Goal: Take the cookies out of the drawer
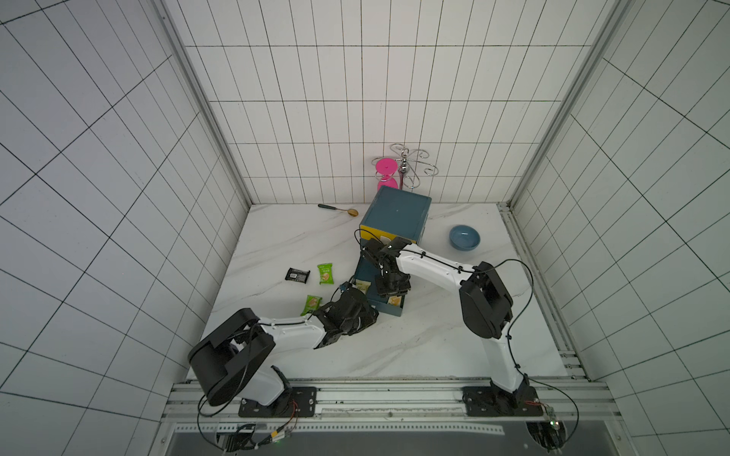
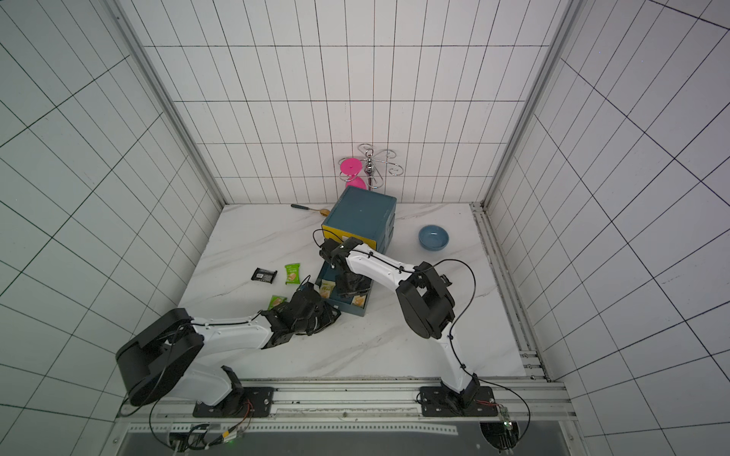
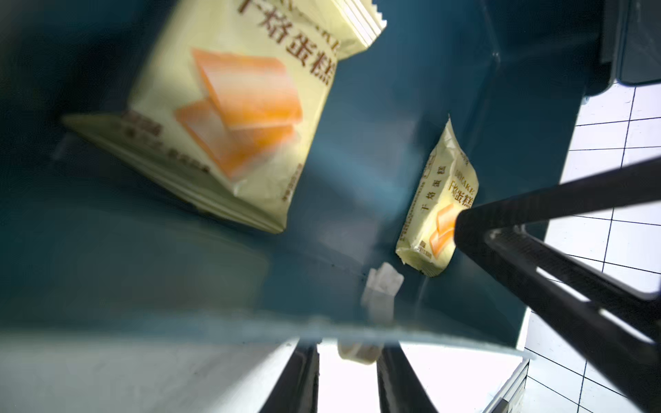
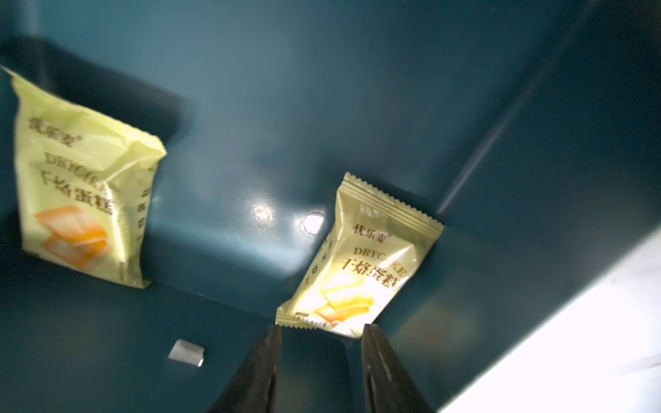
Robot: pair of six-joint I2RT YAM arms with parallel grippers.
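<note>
Two pale yellow cake packets lie in the pulled-out teal drawer (image 1: 394,309), one large at left (image 3: 234,117), one at right (image 3: 437,199) in the left wrist view. My left gripper is at the drawer's front wall, its fingers either side of a white piece outside it; whether they grip it is unclear. My right gripper hangs open over the drawer, just short of the right packet (image 4: 351,268), with nothing held; the other packet (image 4: 86,186) lies farther left.
Green packets (image 1: 325,273) and a black packet (image 1: 296,275) lie on the table left of the drawer. The cabinet (image 1: 397,205) stands behind, a blue bowl (image 1: 464,237) at the back right, a spoon (image 1: 334,208) at the back left. The front right table is clear.
</note>
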